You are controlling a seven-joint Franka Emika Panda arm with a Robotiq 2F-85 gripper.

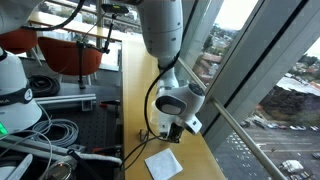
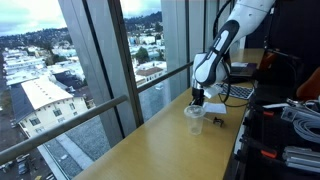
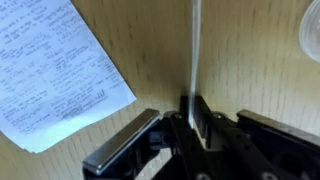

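Note:
Low over the wooden table [image 1: 202,160], my gripper points downward. A thin, pale stick-like object [image 3: 195,50] runs from the top edge of the wrist view down to the gap between the dark fingers. Whether the fingers press on it cannot be made out. The sheet of paper with handwriting [image 3: 55,75] lies to the left in that view, and the rim of a clear round item [image 3: 312,30] shows at the right edge. In exterior view 2, a clear cup [image 2: 194,120] stands in front of the arm.
Window glass and its slanted frame [image 1: 235,125] border the table on one side. Cables and black equipment [image 1: 90,130] crowd the other. Bare tabletop [image 2: 130,150] spreads out in the foreground of exterior view 2.

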